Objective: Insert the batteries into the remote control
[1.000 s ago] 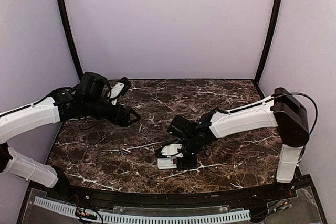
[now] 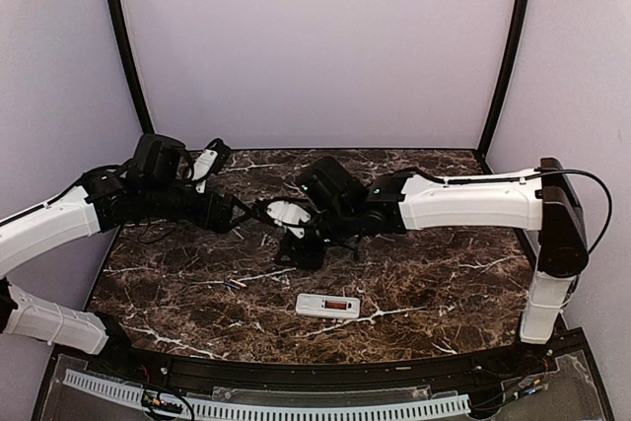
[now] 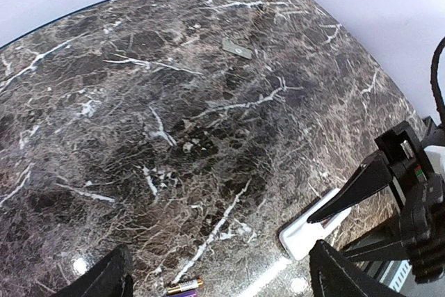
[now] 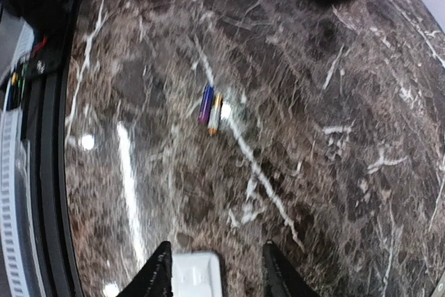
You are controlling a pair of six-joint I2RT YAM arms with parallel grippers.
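The white remote [image 2: 327,306] lies on the marble table at front centre, a reddish slot visible in it; its end [image 4: 196,276] shows low in the right wrist view. Two batteries, one orange and pale, one purple, lie side by side to its left, also low in the left wrist view [image 3: 183,286]. My left gripper [image 2: 229,216] hangs open over the left of the table, its fingers at the bottom of its view. My right gripper [image 2: 299,253] is raised above and behind the remote, fingers apart, nothing seen between them.
A small grey piece [image 3: 236,49] lies toward the back of the marble table [image 2: 444,293]. Walls border the back and sides. A black rail runs along the front edge. The back and right of the table are largely clear.
My right arm has risen and moved back and left from the remote, uncovering it. My left arm has shifted slightly.
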